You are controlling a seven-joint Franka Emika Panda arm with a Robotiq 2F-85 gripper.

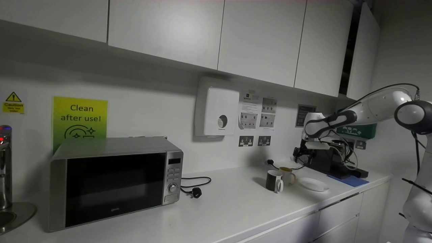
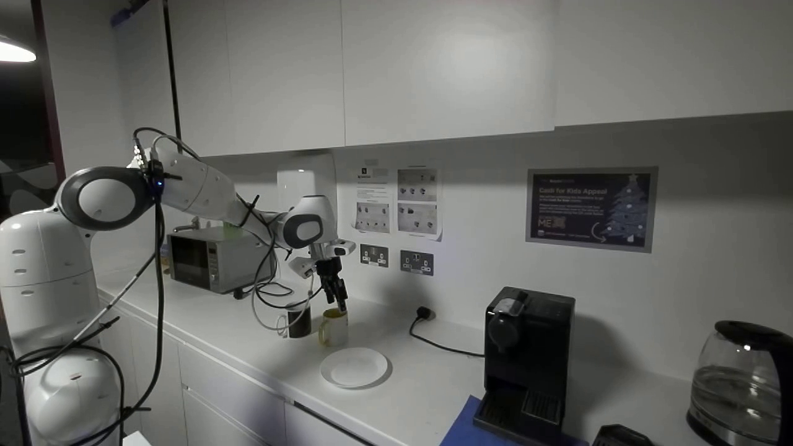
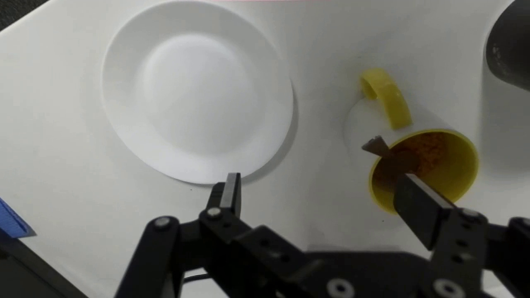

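Below my wrist camera stands a white mug (image 3: 457,184) with a yellow inside and yellow handle (image 3: 392,104). Orange contents (image 3: 430,150) show inside it, and the end of a flat brown stick or spoon (image 3: 376,146) leans over its rim. My gripper is open, its fingers wide apart and nothing between them. In the wrist view the right finger overlaps the mug's near rim; whether they touch I cannot tell. The left finger appears beside the edge of an empty white plate (image 3: 198,94). In exterior view 2 the gripper hangs over the mug (image 2: 336,327).
A dark mug with a white handle (image 1: 273,180) stands close beside the yellow-lined one. The black coffee machine (image 2: 529,349) is on a blue mat (image 2: 462,425), past the plate. A microwave (image 1: 115,182) occupies the counter's other end. Between microwave and mugs the counter is mostly clear.
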